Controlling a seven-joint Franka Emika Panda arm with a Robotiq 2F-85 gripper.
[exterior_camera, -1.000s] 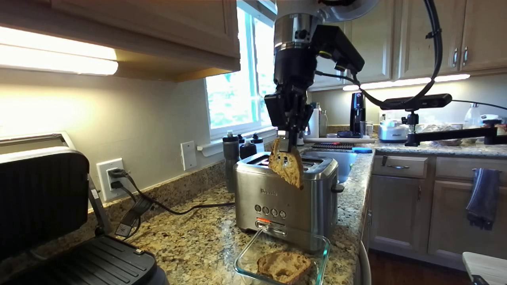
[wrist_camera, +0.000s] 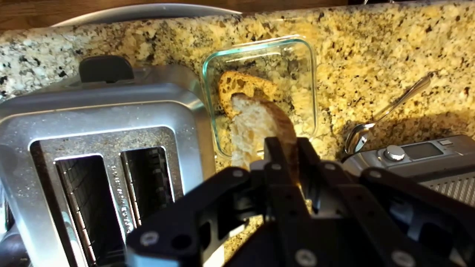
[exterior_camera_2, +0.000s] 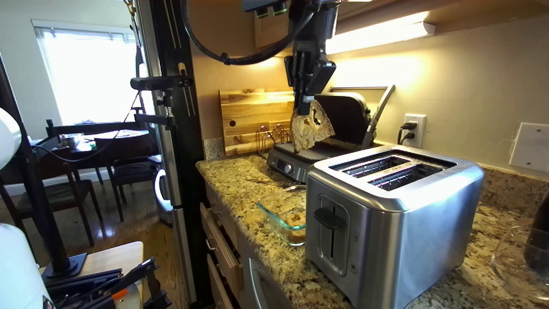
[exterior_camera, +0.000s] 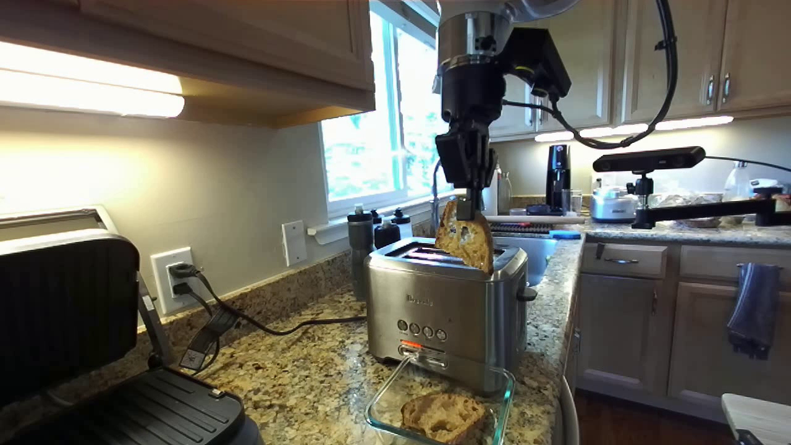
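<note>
My gripper is shut on a bread slice (exterior_camera: 465, 238), which hangs below the fingertips. In exterior view 2 the held slice (exterior_camera_2: 312, 126) is above counter level, beyond the steel toaster (exterior_camera_2: 355, 226) and apart from it. The wrist view has the toaster (wrist_camera: 196, 133) to the left of the slice, with two long slots open at the top and no bread showing in them. A second bread slice (exterior_camera: 443, 416) lies flat in a glass dish (exterior_camera: 510, 393) in front of the toaster; in the wrist view the held slice (wrist_camera: 258, 127) partly covers it.
An open grill press (exterior_camera: 170, 400) stands left of the dish, with a spoon (wrist_camera: 392, 109) lying near it. Dark bottles (exterior_camera: 361, 248) stand behind the toaster by the wall. A power cord (exterior_camera: 296, 326) crosses the counter.
My gripper and its slice have risen and shifted right in exterior view 1, and the slice has turned somewhat. The toaster, the dish and the other slice stay where they were.
</note>
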